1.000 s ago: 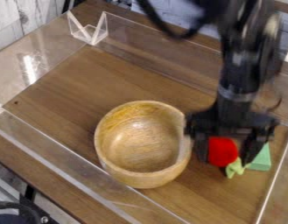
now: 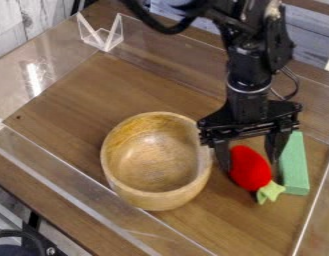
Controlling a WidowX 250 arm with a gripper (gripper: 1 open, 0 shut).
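My black gripper stands open over a red object with a pale green end, its fingertips at either side of the red part. A light green block lies just to the right, partly behind the gripper. A wooden bowl sits empty to the left of the gripper.
The wooden table is mostly clear at the upper left. Clear plastic walls edge it at the front, left and right. A clear angular piece is at the upper left corner.
The gripper and arm have shifted slightly and are now sharp where they were blurred. The bowl appears shifted a little; the red object remains beneath the gripper.
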